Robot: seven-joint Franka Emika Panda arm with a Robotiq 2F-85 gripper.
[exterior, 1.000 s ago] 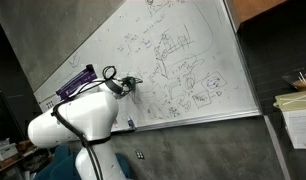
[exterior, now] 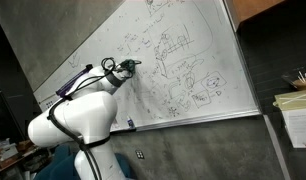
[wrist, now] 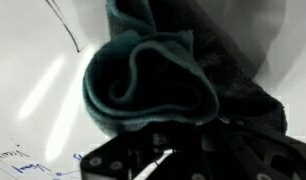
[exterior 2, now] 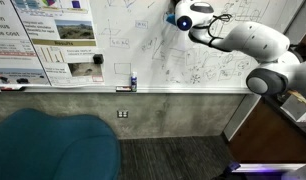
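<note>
A rolled, dark teal and grey cloth (wrist: 143, 85) fills the middle of the wrist view. My gripper is shut on it, and the fingertips are hidden by its folds. In exterior view 1 the cloth (exterior: 130, 66) is at the left part of the whiteboard (exterior: 208, 60), in front of or against its surface; contact cannot be made out. The board bears many dark pen drawings and scribbles. In exterior view 2 the gripper is near the top edge, with the arm (exterior 2: 238, 38) reaching in from the right.
A small bottle (exterior 2: 133, 79) stands on the tray (exterior 2: 168, 90) along the board's lower edge. Printed posters (exterior 2: 68, 45) cover the board's left side in exterior view 2. A teal chair or sofa (exterior 2: 58, 145) is below. Shelves with papers (exterior: 298, 120) are at the right.
The gripper has moved upward along the whiteboard with the cloth still in it. The nearby drawings look much the same.
</note>
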